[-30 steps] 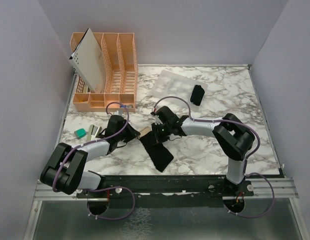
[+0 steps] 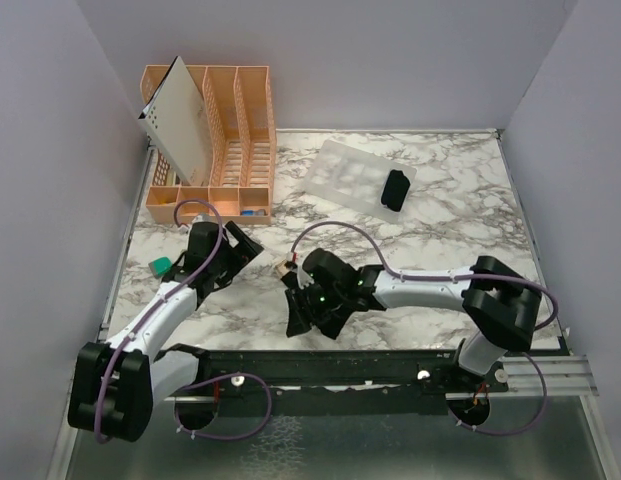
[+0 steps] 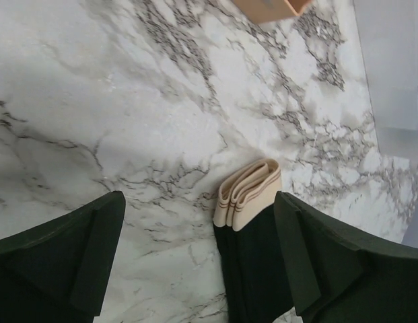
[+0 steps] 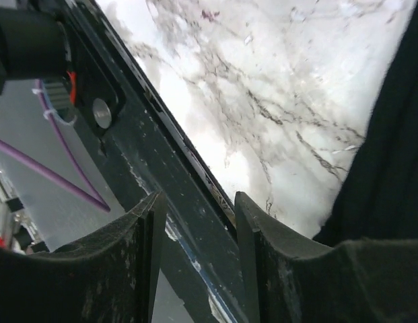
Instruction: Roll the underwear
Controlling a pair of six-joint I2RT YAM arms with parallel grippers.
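Observation:
The black underwear [image 2: 332, 325] lies lengthwise on the marble table, its beige waistband [image 2: 288, 268] at the far end, partly hidden under my right arm. In the left wrist view the waistband [image 3: 248, 194] shows layered folds, with the black cloth [image 3: 252, 266] running on below it. My left gripper stands open to the left of the waistband, its fingers wide apart and empty. Nearer the front edge, my right gripper [image 2: 300, 322] is beside the cloth's left edge. Its fingers [image 4: 149, 235] are partly apart with only table edge visible between them; the cloth [image 4: 397, 155] lies to one side.
A peach divided organizer [image 2: 225, 150] stands at the back left. Behind the underwear is a clear box [image 2: 340, 175] with a black rolled item [image 2: 395, 190] in it. A green object [image 2: 160, 267] lies at the left. The right side of the table is clear.
My right gripper has come from the waistband end toward the front edge. The left one has drawn back leftward from the waistband and opened wider. The underwear looks little changed since about a second ago.

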